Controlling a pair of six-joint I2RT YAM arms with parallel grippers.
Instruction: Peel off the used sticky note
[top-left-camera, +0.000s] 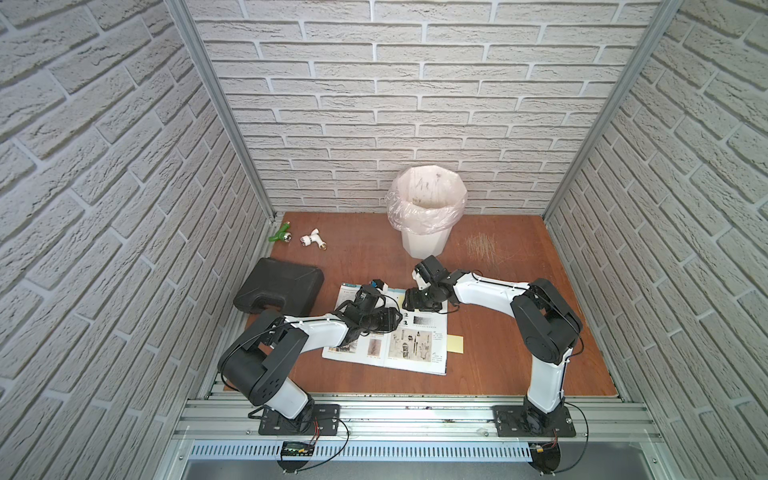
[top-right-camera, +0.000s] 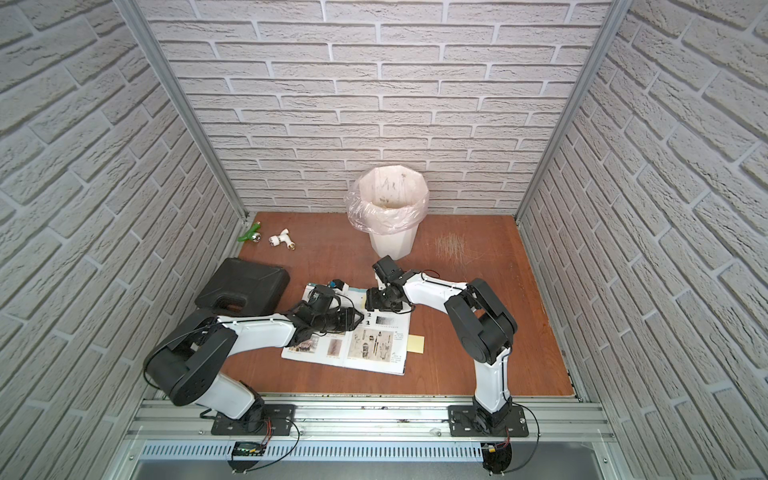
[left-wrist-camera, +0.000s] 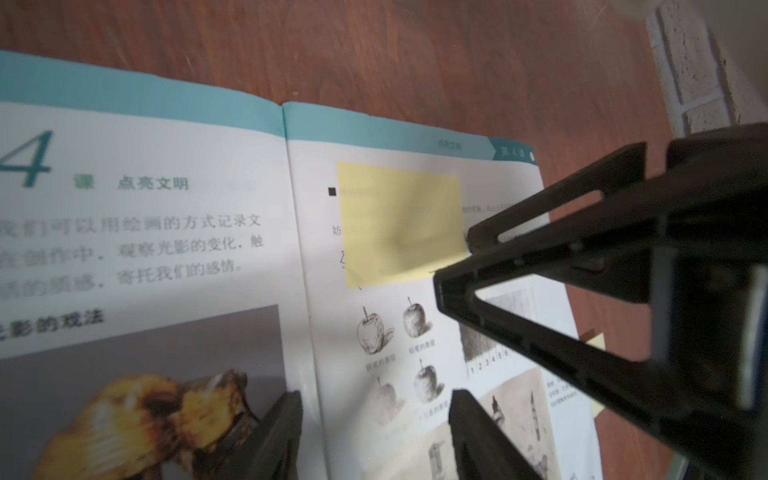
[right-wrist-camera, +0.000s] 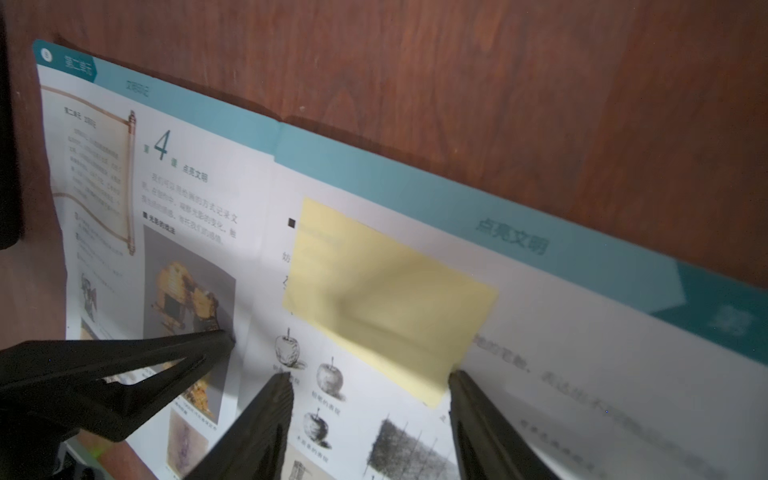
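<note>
A yellow sticky note lies on the upper part of the open book's right page; in the left wrist view the whole note shows except where the other gripper's fingers overlap its right edge. My right gripper hangs over the page with its fingers apart, the right fingertip by the note's lower right corner and nothing between them. Lower on the book, my left gripper also has its fingers apart and empty, below the note over the printed apples. Both arms partly cover the book from above.
A second yellow note sticks out at the book's right edge. Behind the book stands a lined white bin. A black hard case and two small taps occupy the left side; the right of the table is clear except for some pale scratches beside the bin.
</note>
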